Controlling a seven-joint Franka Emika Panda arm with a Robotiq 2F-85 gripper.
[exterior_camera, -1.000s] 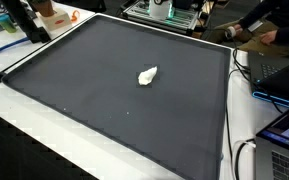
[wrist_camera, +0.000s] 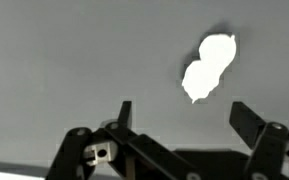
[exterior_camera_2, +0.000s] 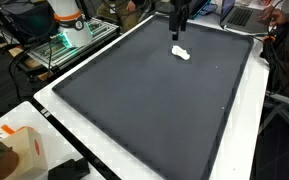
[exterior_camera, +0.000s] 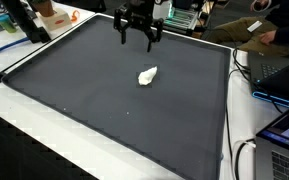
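Observation:
A small white crumpled thing [exterior_camera: 147,76], perhaps cloth or paper, lies on the dark grey board [exterior_camera: 104,105] toward its far end. In the wrist view this white thing [wrist_camera: 209,67] appears long and narrow at the middle, ahead of the fingers and to the right of centre. My gripper [exterior_camera: 137,42] hangs over the far part of the board, its fingers spread wide with nothing between them. The wrist view has its two dark fingers [wrist_camera: 249,122] apart at the bottom edge, clear of the white thing.
The board around the white thing is bare. Laptops [exterior_camera: 284,85] stand along the right side of the table in exterior view 1. An orange-and-white object [exterior_camera_2: 69,22] is at the left in exterior view 2, and a cardboard box [exterior_camera_2: 24,150] sits near the front-left.
My gripper has come down into view at the board's far end and moved lower and a little right, nearer the white thing. The white thing has stayed in place.

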